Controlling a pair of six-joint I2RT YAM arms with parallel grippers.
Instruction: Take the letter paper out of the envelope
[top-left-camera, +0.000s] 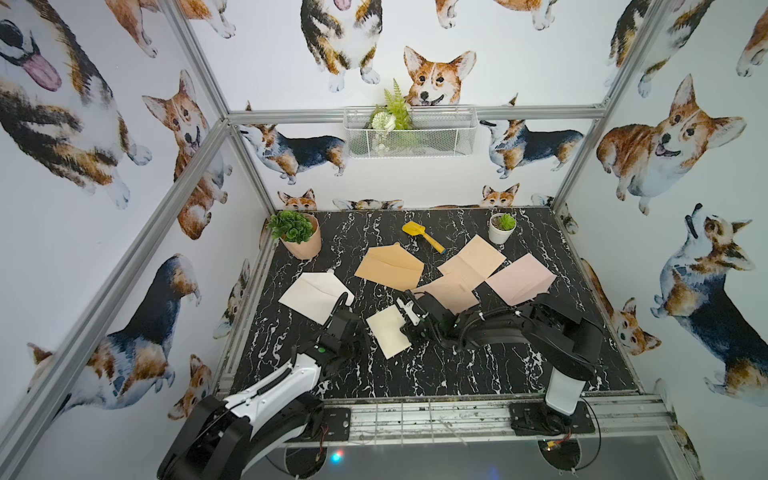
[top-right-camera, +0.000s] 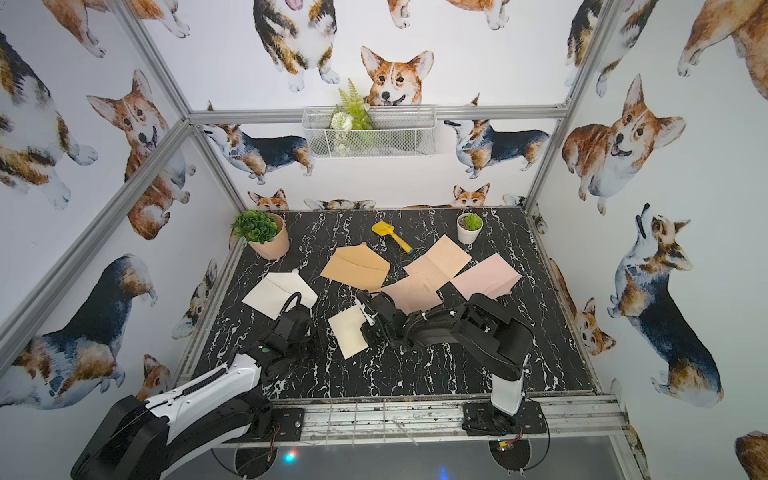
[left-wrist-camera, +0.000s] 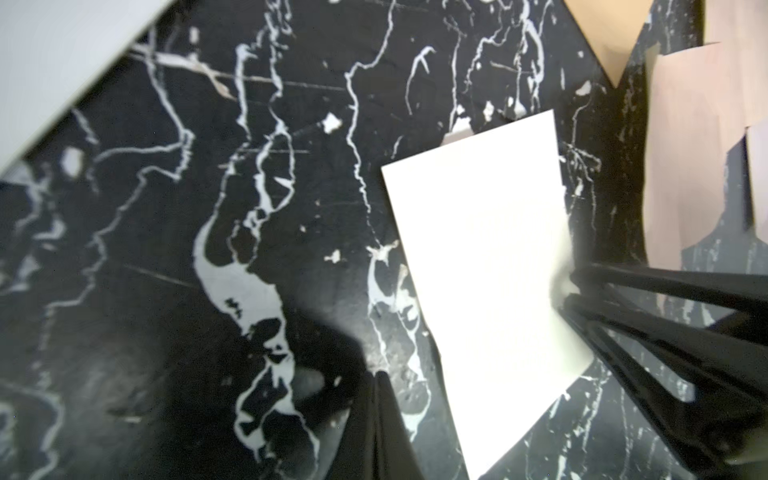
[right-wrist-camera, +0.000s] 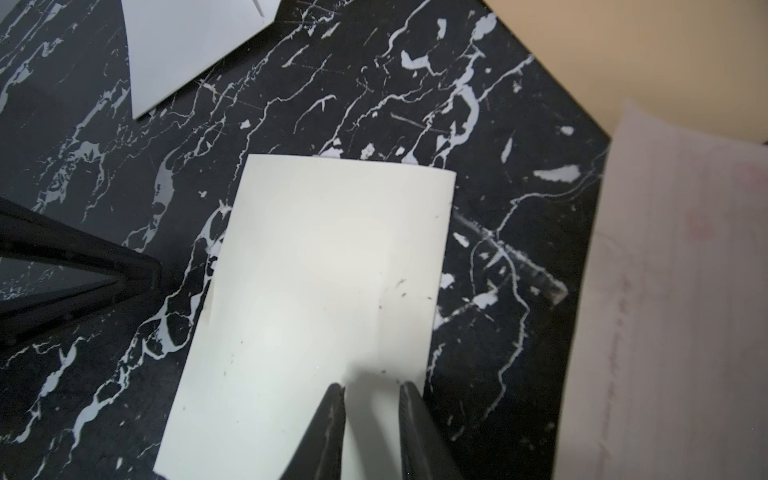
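Observation:
A cream folded paper or envelope (top-left-camera: 385, 326) lies flat on the marble table between the grippers; whether anything is inside cannot be seen. My right gripper is over it, fingertips slightly apart, near its right edge. My left gripper hangs over bare table just left of the cream piece, its fingers together with nothing showing between them.
A white envelope (top-left-camera: 312, 292) lies left, a tan envelope (top-left-camera: 389, 268) behind, pink papers (top-left-camera: 520, 280) right. A yellow scoop (top-left-camera: 424, 236) and two potted plants (top-left-camera: 300, 240) (top-left-camera: 501, 232) stand or lie at the back. Front table is clear.

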